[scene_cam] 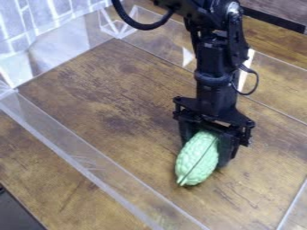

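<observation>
My black gripper [210, 135] points straight down at the right of centre and is shut on a pale green, oblong object [196, 161] with a textured surface, low over the wooden table [96, 108]. The upper part of the green object is hidden by the fingers. Whether it rests on the wood or hangs just above it, I cannot tell.
Clear plastic walls [84, 171] edge the wooden surface at the left, back and right. A white, folded cloth-like thing [36, 36] lies at the top left. The middle and left of the table are otherwise bare.
</observation>
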